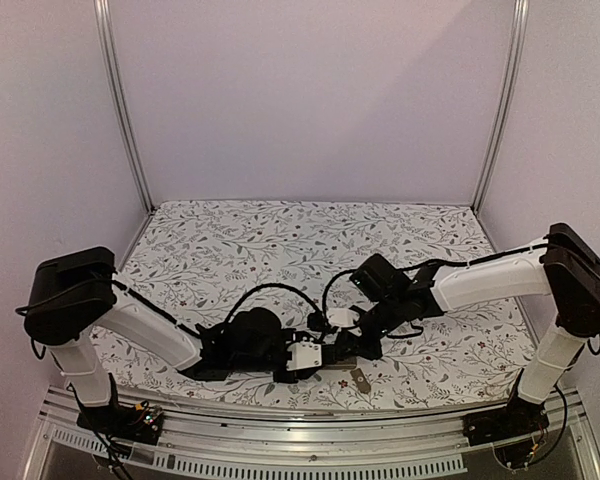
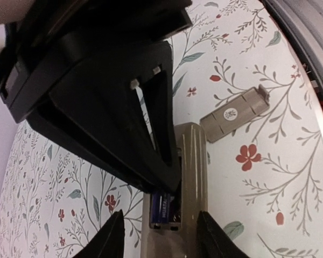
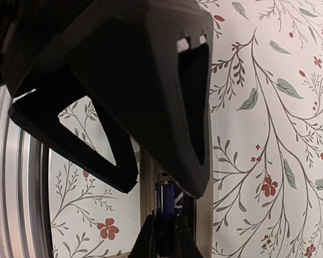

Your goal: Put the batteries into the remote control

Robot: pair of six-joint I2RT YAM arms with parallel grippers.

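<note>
The remote (image 2: 192,166) lies with its battery compartment exposed; a dark blue battery (image 2: 160,207) is in that compartment, seen in both wrist views. My left gripper has its fingers parted, straddling the remote's end in the left wrist view. My right gripper is shut on the battery in the right wrist view, at the compartment. The two grippers meet over the remote in the top view and hide much of it. The detached battery cover (image 2: 234,113) lies on the table beside the remote.
The patterned table (image 1: 210,240) is clear at the back and sides. The metal rail (image 1: 310,430) runs along the front edge, close to the remote and cover.
</note>
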